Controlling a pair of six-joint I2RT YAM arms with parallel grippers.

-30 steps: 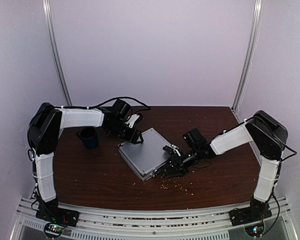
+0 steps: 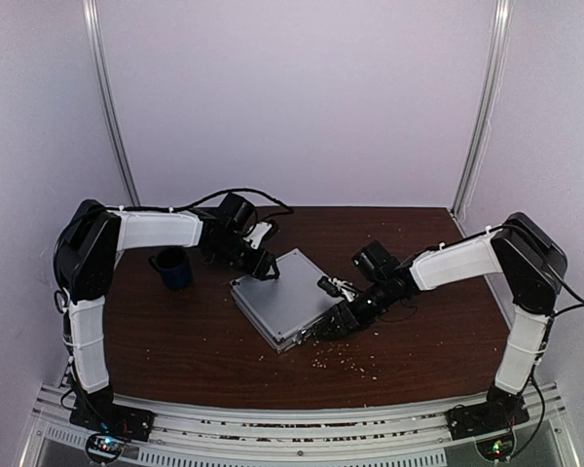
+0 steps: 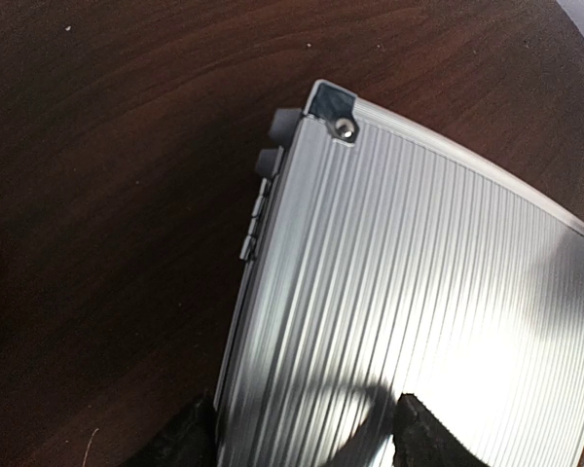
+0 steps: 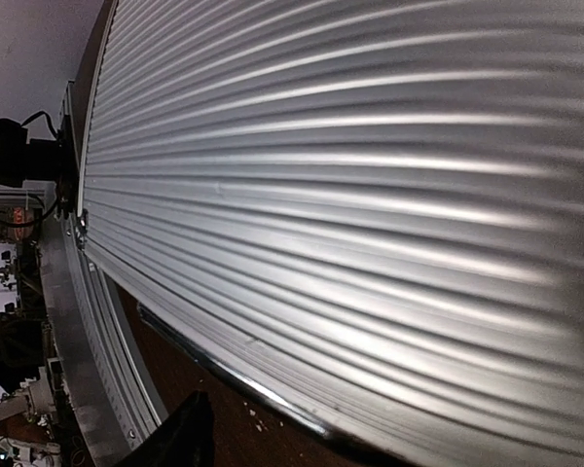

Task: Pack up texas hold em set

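A silver ribbed metal case [image 2: 284,292] lies closed on the dark wooden table, turned at an angle; no cards or chips show outside it. My left gripper [image 2: 267,271] is over its far left edge. In the left wrist view the fingers stand apart, one finger [image 3: 190,438] beside the case's side and the other over the lid [image 3: 438,253]. At the near right corner is my right gripper [image 2: 310,334], open. Only one of its fingers [image 4: 190,433] shows in the right wrist view, low beside the case edge; whether it touches is unclear.
A dark blue mug [image 2: 173,268] stands left of the case, below the left forearm. Small pale crumbs [image 2: 343,360] are scattered on the table in front of the case. The table's right side and front are otherwise bare.
The right gripper has shifted slightly at the case's near right corner, and its arm has moved a little. The left arm, the case and the mug look unmoved.
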